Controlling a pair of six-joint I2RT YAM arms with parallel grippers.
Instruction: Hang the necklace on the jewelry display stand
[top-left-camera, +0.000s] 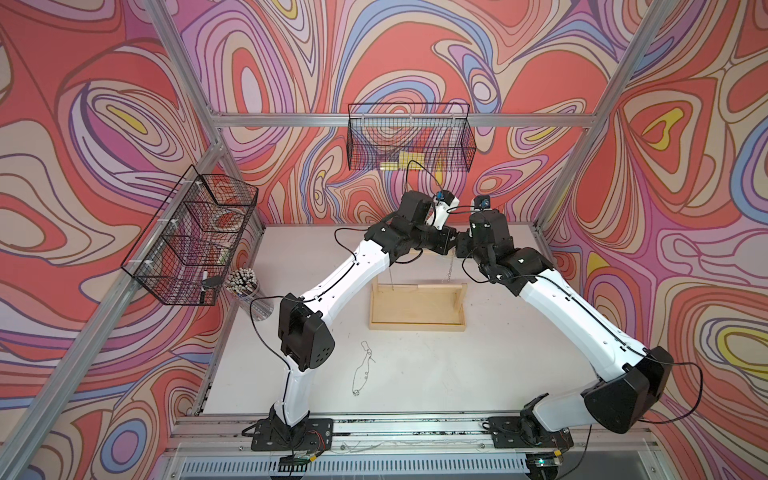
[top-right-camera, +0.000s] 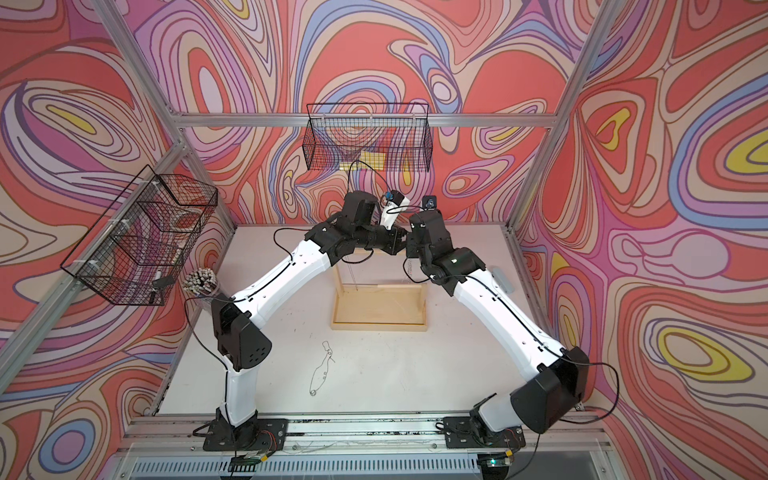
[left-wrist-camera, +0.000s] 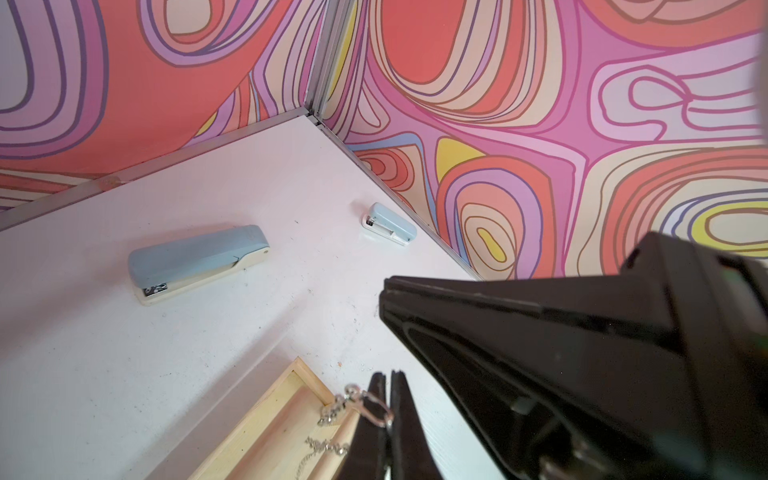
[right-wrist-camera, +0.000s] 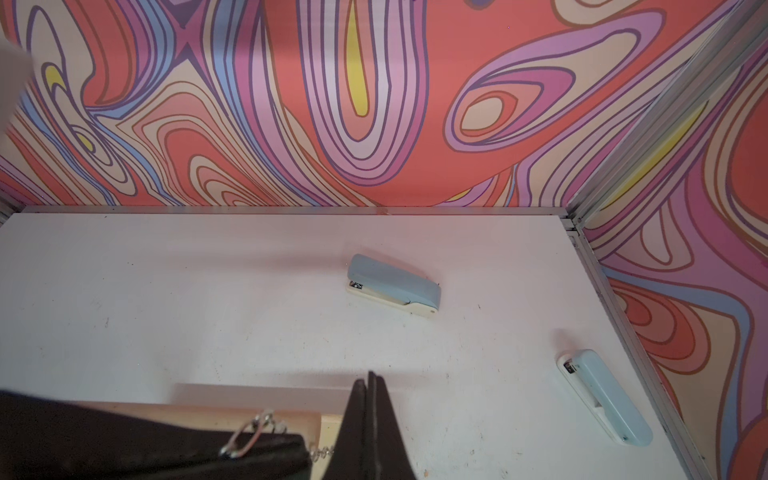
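My left gripper is shut with a silver necklace (left-wrist-camera: 356, 397) at its fingertips, the chain hanging down over the wooden display stand (top-left-camera: 416, 316), a box with uprights. My right gripper is shut, with nothing visible between its fingers. In the right wrist view the chain shows in front of the dark left gripper. From above, both grippers meet over the stand's back right part, and their bodies hide much of the necklace. Another necklace (top-left-camera: 356, 392) lies on the table at the front left.
Two blue staplers (left-wrist-camera: 196, 256) (right-wrist-camera: 604, 396) lie at the back right. A container of pale sticks (top-left-camera: 241, 281) stands at the left edge. Wire baskets (top-left-camera: 412, 140) hang at back and left. The front table is clear apart from the loose necklace.
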